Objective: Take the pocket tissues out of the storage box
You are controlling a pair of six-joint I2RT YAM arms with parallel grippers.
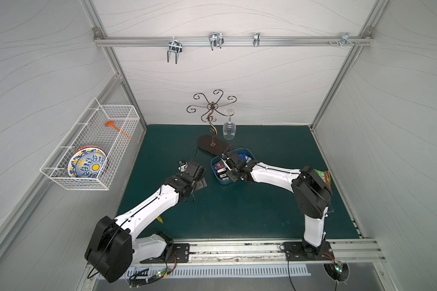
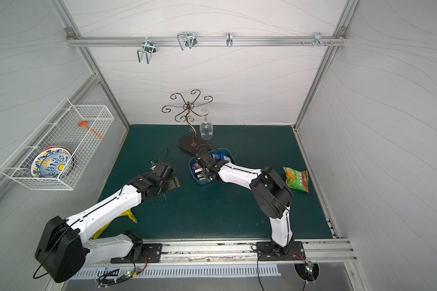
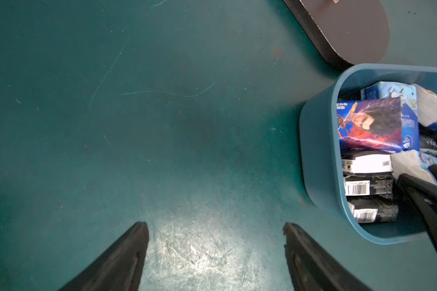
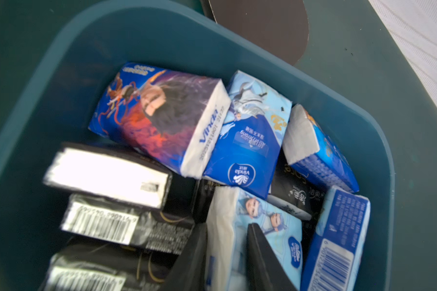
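A blue storage box holds several pocket tissue packs, among them a red-and-blue one, a blue one and black ones with barcodes. My right gripper is inside the box, shut on a light blue tissue pack at the near part. My left gripper hangs over bare table left of the box, open, with nothing between its fingers.
A scroll-shaped stand with a dark base and a hanging wine glass stands just behind the box. A snack bag lies at the right. A wire basket with bowls hangs on the left wall.
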